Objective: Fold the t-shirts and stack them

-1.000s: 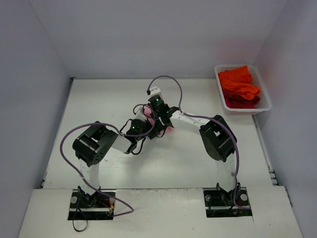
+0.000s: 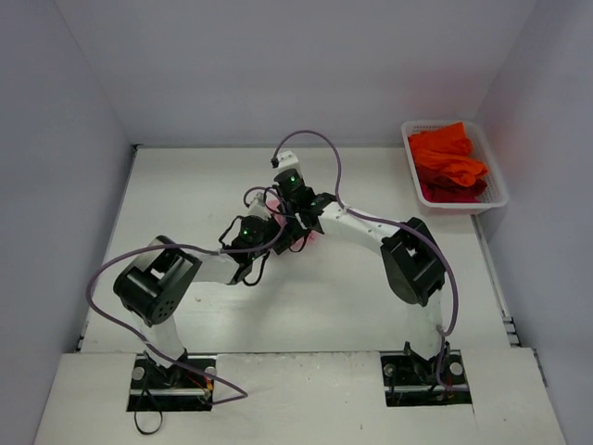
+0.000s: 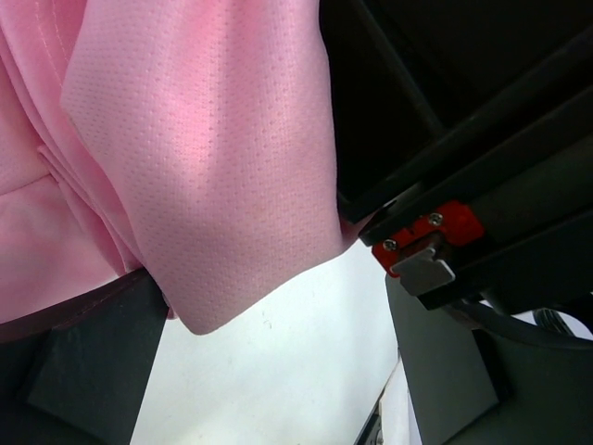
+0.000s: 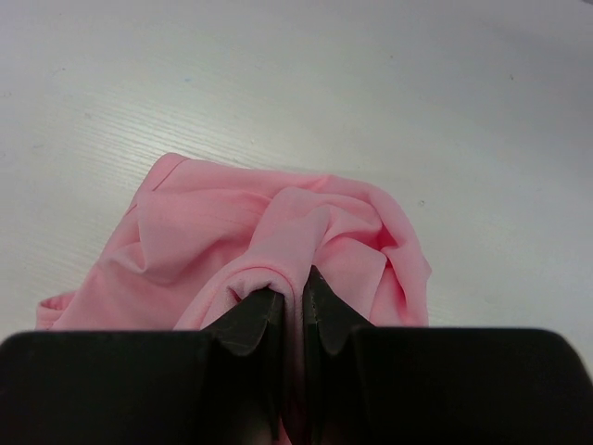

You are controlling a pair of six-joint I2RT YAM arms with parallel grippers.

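Observation:
A pink t-shirt [image 4: 190,227] lies bunched at the middle of the table, mostly covered by both arms in the top view. My right gripper is shut on a fold of it, and the cloth rises between the fingers. In the left wrist view, pink cloth [image 3: 213,167] hangs close in front of the camera. My left gripper stands open there, its fingers wide apart. The cloth's lower corner dips between them near the left finger, not clasped. Part of the right gripper's dark body [image 3: 500,176] fills that view's right side.
At the back right a white basket [image 2: 496,190] holds orange and red cloths [image 2: 449,158]. White table [image 2: 306,311] is bare in front of the arms and on the left. Both arms stand very close together at the middle.
The left arm has shifted left and its gripper has drawn slightly away from the right one. My right arm has moved a little toward the back.

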